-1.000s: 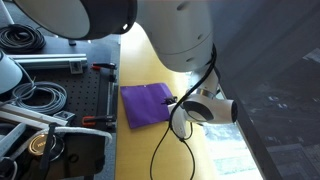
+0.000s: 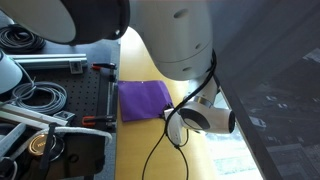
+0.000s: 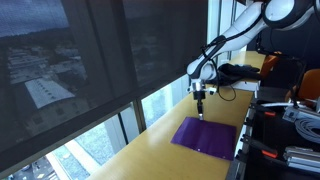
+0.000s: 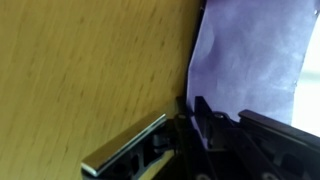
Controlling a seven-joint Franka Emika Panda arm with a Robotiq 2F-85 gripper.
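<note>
A purple cloth [image 3: 208, 140] lies flat on the wooden table, roughly rectangular. My gripper [image 3: 200, 114] points down at the cloth's edge on the side nearest the window wall. In the wrist view the cloth [image 4: 245, 60] fills the upper right, and its edge runs down to the fingertips of my gripper. The tips stand close together there; whether cloth lies between them cannot be made out. In exterior view 1 the cloth [image 2: 142, 100] shows left of the arm's wrist, and the fingertips are hard to see.
Bare table [image 3: 130, 155] stretches along the window side. A black bench with a tool rail and coiled cable [image 2: 40, 97] borders the table on the other side. A loose black cable [image 2: 152, 152] hangs from the wrist.
Over the last second the arm has shifted slightly left in exterior view 1, and the cloth has moved a little left with it.
</note>
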